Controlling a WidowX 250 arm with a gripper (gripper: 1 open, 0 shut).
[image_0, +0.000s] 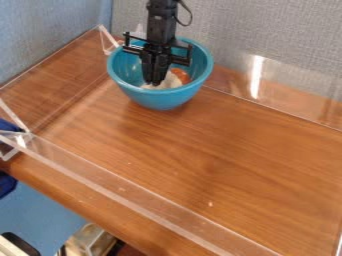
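A teal bowl (142, 97) stands at the back left of the wooden table. My black gripper (155, 78) reaches down from the top into the bowl, its fingers low and close together, so it looks shut. A pale object with an orange part (173, 79) lies in the bowl at the fingertips, partly hidden by the gripper. I cannot tell whether anything is between the fingers.
Clear plastic edging runs along the table's back, left and front sides. Textured grey panels stand behind. The middle and right of the table are clear. A dark blue object sits outside the left edge.
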